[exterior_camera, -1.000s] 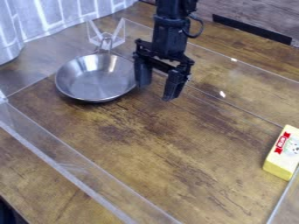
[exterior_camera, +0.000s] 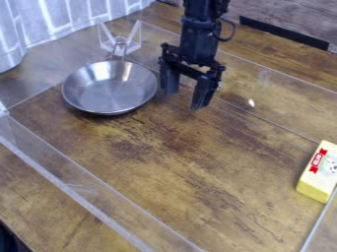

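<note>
My black gripper hangs over the wooden table near the top middle, just right of a steel pan. Its two fingers stand apart, open, and I make out nothing held between them. The pan's handle points toward the back.
A yellow box with a red label lies at the right edge. A pale angular object stands behind the pan, and a white object is at the upper left corner. The front and middle of the table are clear.
My gripper has shifted slightly back, toward the top of the view. The pan and yellow box look unmoved.
</note>
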